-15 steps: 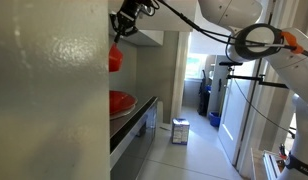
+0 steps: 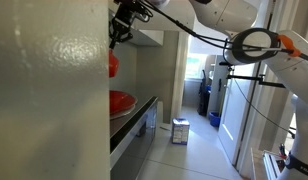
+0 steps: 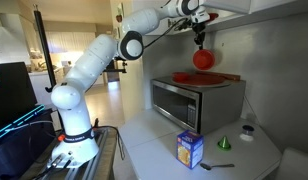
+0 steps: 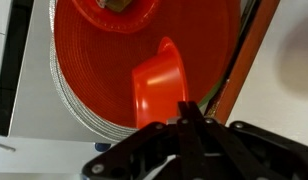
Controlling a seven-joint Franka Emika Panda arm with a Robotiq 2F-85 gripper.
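Observation:
A red bowl [image 3: 202,60] hangs on its side in the air below my gripper [image 3: 200,45], its rim at the fingertips. In the wrist view the red bowl [image 4: 161,85] reaches up to the shut fingers [image 4: 186,112], which seem to pinch its thin edge. Exterior view 1 shows part of the red bowl [image 2: 113,65] behind the pale panel at left, beneath the gripper [image 2: 112,45]. Below it, a wide red plate [image 4: 89,65] lies on top of the microwave [image 3: 190,108].
Another red bowl [image 4: 119,18] with something brownish inside sits on the plate. On the counter are a blue and yellow box [image 3: 190,149], a green cone [image 3: 224,142] and a dark spoon [image 3: 217,166]. White cabinets [image 3: 264,20] are close beside the arm.
My gripper and the hanging red bowl have come down slightly over the last second. The plate below has not moved.

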